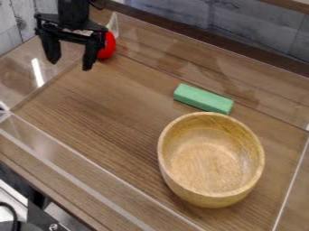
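Observation:
My gripper (pixel 70 50), a dark arm end at the upper left of the camera view, hovers over the table beside a red round object (pixel 105 45), which it partly covers. Its two fingers are open, with a clear gap between them.
A green block (pixel 203 98) lies at the centre right. A large yellow bowl (pixel 210 158) stands at the lower right. The middle and lower left of the wooden table (pixel 103 135) are clear, with cables beyond its lower-left corner.

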